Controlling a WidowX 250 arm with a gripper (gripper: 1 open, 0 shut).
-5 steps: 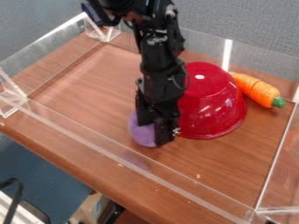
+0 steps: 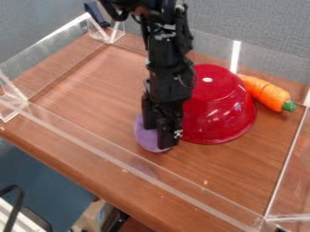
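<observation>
The black gripper [image 2: 161, 125] points down at the middle of the wooden board, over a purple round object [image 2: 148, 140] that is partly hidden behind its fingers. Whether the fingers are closed on it is hard to tell. A red bowl [image 2: 218, 100], apparently upside down, lies just behind and to the right of the gripper.
An orange toy carrot [image 2: 266, 92] lies at the back right beside the bowl. Clear plastic walls [image 2: 235, 56] border the board. The left part and the front right of the board [image 2: 85, 82] are bare.
</observation>
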